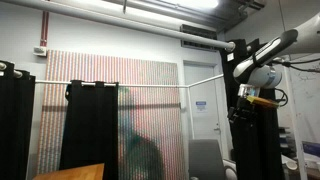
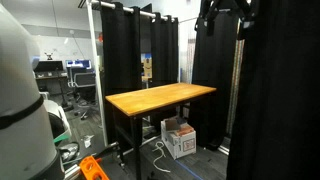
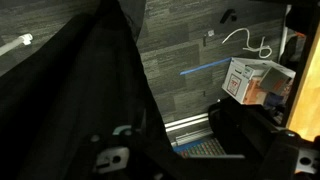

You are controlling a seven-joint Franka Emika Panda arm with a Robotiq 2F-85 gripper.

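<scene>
In the wrist view my gripper is a dark shape at the bottom, its two fingers standing well apart with nothing visible between them. Below it are a grey floor [image 3: 175,55] and a black curtain [image 3: 70,80]. Exterior view 1 has the arm [image 1: 268,62] reaching in from the right, its end hanging dark against black cloth, far right of the wooden table. The bare wooden tabletop [image 2: 160,98] shows whole in exterior view 2, with nothing seen on it.
A white printed box [image 2: 178,140] stands on the floor under the table. A white cable [image 3: 255,45] and a blue strip [image 3: 205,67] lie near it. Black curtains [image 2: 272,100] hang close around the arm. An orange part [image 2: 93,169] is at the lower left.
</scene>
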